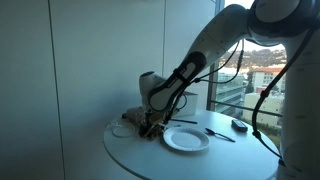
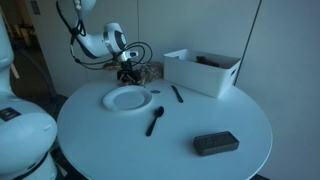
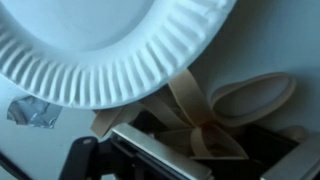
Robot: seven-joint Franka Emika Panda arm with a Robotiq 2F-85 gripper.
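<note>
My gripper (image 1: 148,129) is low over the far side of the white table, close behind the white paper plate (image 1: 186,138). In the wrist view the fingers (image 3: 165,155) stand apart, with looped tan ribbon-like strips (image 3: 205,122) beneath and between them; nothing is visibly clamped. The ridged plate rim (image 3: 120,78) lies just beyond the strips. A crumpled brown bundle (image 2: 150,71) sits beside the gripper, its near part partly hidden by the arm. Whether the fingers touch the strips I cannot tell.
A large white box (image 2: 200,72) stands at the back right. A black spoon (image 2: 155,121), a dark thin utensil (image 2: 177,94) and a dark block (image 2: 215,143) lie to the right of the plate. A small silvery piece (image 3: 34,111) rests near the plate. The table's front is clear.
</note>
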